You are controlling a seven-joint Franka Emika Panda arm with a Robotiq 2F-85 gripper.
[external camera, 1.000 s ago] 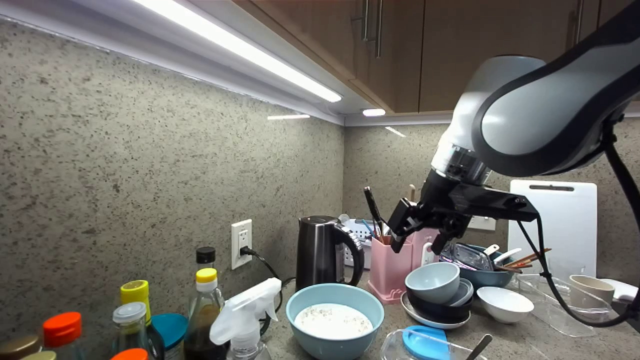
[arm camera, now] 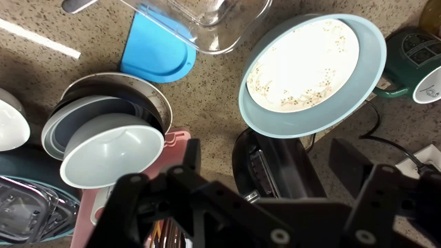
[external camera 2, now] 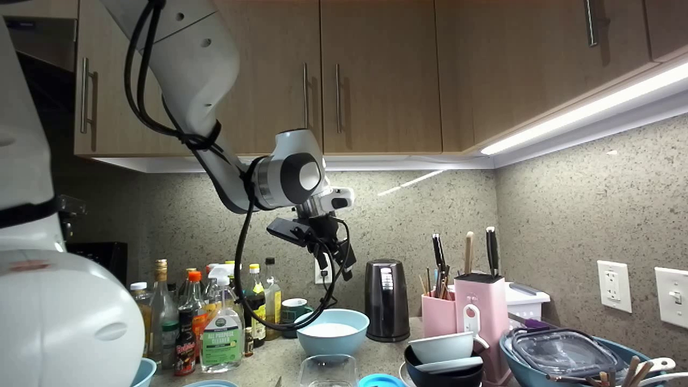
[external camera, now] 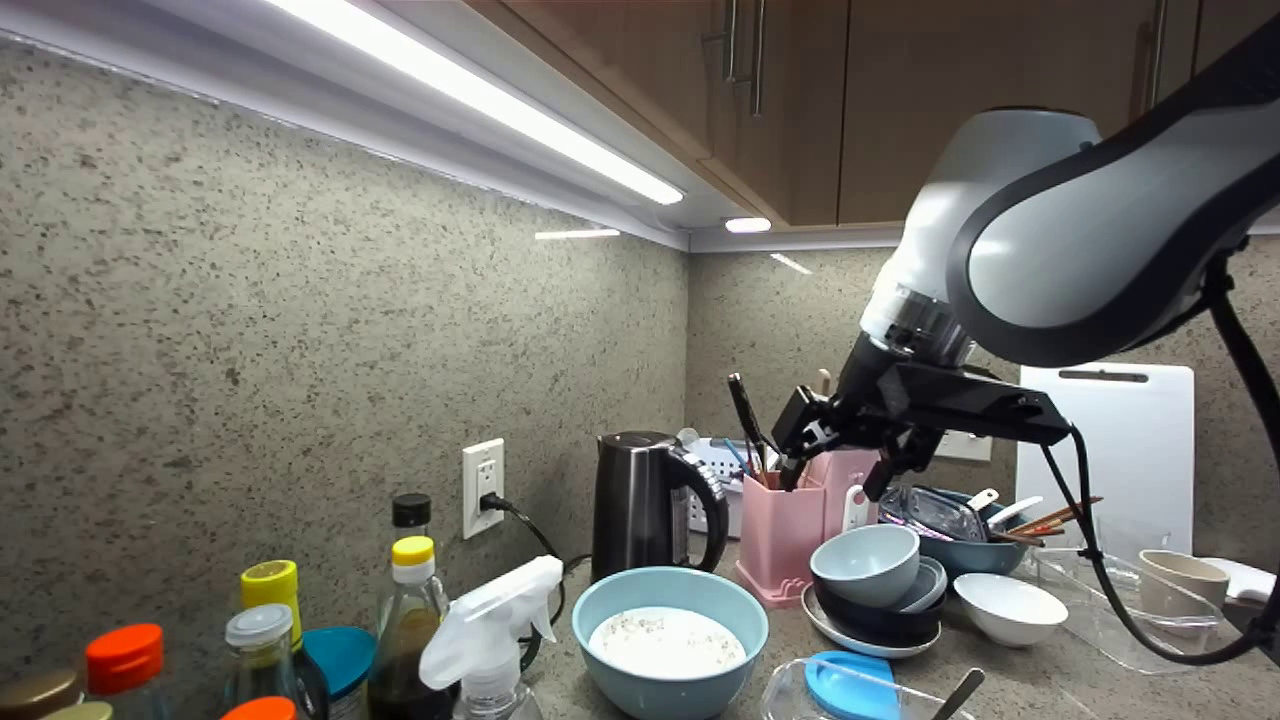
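My gripper hangs above the counter, open, its two dark fingers spread wide with nothing between them. Below it in the wrist view lies the dark electric kettle (arm camera: 281, 165), seen from above between the fingers. A light blue bowl (arm camera: 264, 122) with a white, speckled plate or content inside stands beside the kettle. On the other side, a light blue-grey bowl (arm camera: 111, 153) rests tilted on a stack with a black bowl and a pale plate. The pink utensil holder (external camera: 782, 534) stands behind this stack in exterior view 1.
A blue lid (arm camera: 159, 49) and a clear container (arm camera: 231, 37) lie at the front. Bottles and a spray bottle (external camera 2: 221, 335) crowd one side, near a green mug (arm camera: 413, 53). A blue basin (external camera: 978, 554) holds dishes. A plugged cord (external camera: 528, 522) runs along the wall.
The arm and gripper have shifted very slightly, with the gripper a little to the left in exterior view 1. The objects on the counter stay where they were.
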